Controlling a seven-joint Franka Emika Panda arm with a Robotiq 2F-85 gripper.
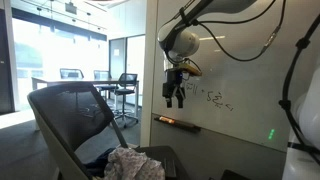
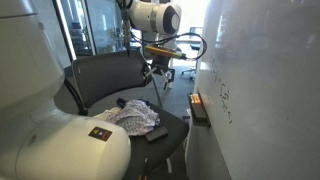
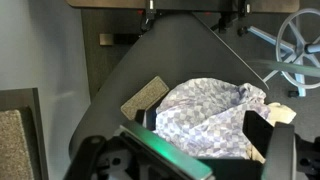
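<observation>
My gripper [image 1: 174, 98] hangs open in the air in front of the whiteboard [image 1: 245, 100], fingers downward and nothing between them. Below it, a crumpled grey-and-white patterned cloth [image 2: 135, 118] lies on the dark chair seat [image 2: 172, 128]. Seen from the wrist, the cloth [image 3: 205, 110] spreads beneath and between the open fingers of my gripper, clear of them. A flat brownish block [image 3: 145, 97], perhaps an eraser, rests on the seat beside the cloth; in exterior view 2 this block [image 2: 157, 133] looks dark.
The whiteboard's tray [image 1: 178, 124] carries an orange item, and handwriting marks the board. The chair's backrest [image 2: 108, 75] rises behind the cloth. A wheeled chair base [image 3: 298, 45] stands on the floor at the wrist view's upper right. Bare seat lies above the cloth there.
</observation>
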